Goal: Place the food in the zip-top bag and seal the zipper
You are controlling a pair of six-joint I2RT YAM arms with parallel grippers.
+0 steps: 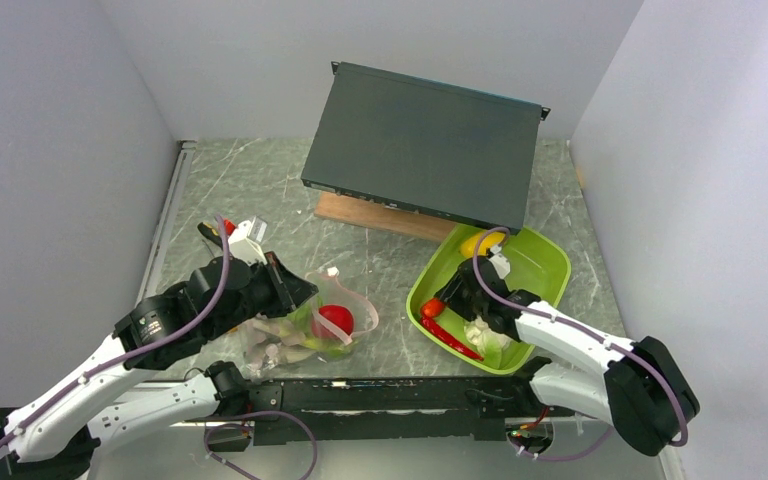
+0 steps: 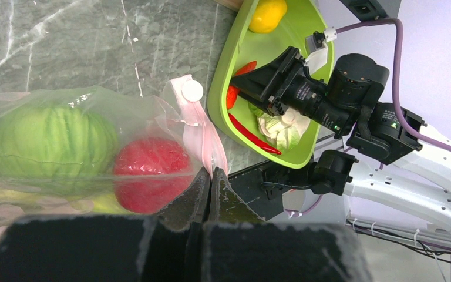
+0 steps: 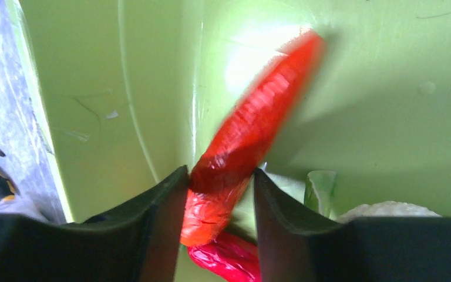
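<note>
A clear zip bag (image 2: 88, 147) lies at the left, holding a green cabbage-like item (image 2: 50, 144) and a red round food (image 2: 150, 170). My left gripper is shut at the bag's pink zipper edge (image 2: 197, 123). In the green tray (image 1: 550, 265) my right gripper is part open around an orange-red carrot-shaped food (image 3: 255, 117), its fingers either side; whether they grip it is unclear. A red chili (image 1: 450, 340), a yellow food (image 2: 267, 14) and pale leafy food (image 2: 288, 129) share the tray.
A large dark metal box (image 1: 420, 140) rests over a wooden board (image 1: 360, 212) at the back. Tools (image 1: 210, 233) lie at the back left. Walls close in on both sides; bare counter lies between bag and board.
</note>
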